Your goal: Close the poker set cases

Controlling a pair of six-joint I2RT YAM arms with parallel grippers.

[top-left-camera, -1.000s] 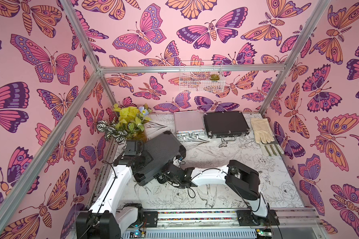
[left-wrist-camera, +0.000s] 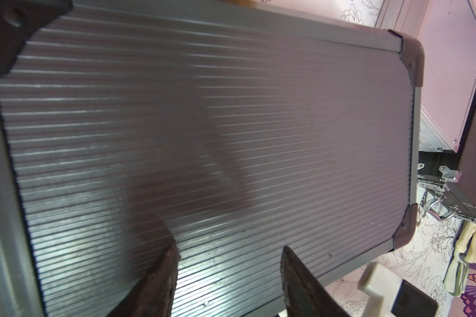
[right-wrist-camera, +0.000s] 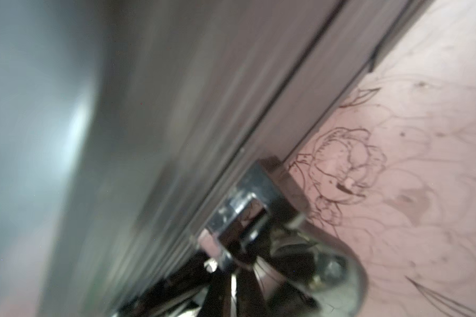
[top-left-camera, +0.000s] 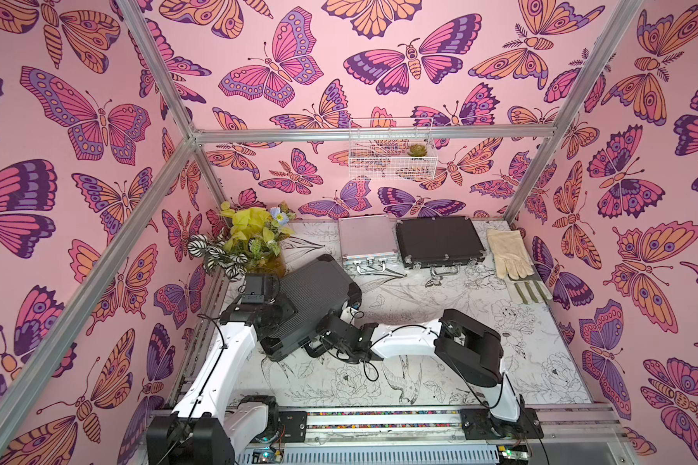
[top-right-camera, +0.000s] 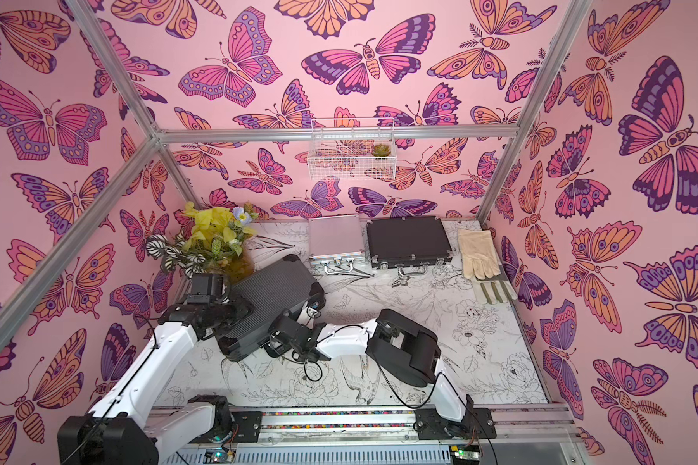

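Observation:
A dark grey ribbed case (top-left-camera: 311,298), lid down, lies slanted on the left of the table. Its lid (left-wrist-camera: 248,132) fills most of the left wrist view. My left gripper is over that lid; its fingers stand apart, with only ribbed lid surface showing between them. At the case's front side, my right gripper is shut, its fingertips close to a shiny metal latch (right-wrist-camera: 248,211); contact cannot be told. At the back of the table lie a silver-pink case (top-left-camera: 367,236) and a black case (top-left-camera: 440,238), both with lids down.
A yellow flower arrangement (top-left-camera: 254,232) stands behind the grey case. Gloves (top-left-camera: 510,254) lie at the back right. A wire basket (top-left-camera: 391,165) hangs on the back wall. The right part of the table is bare except for the gloves at the back.
My right arm has shifted very slightly near the grey case's front side. The left arm and all the cases look unmoved.

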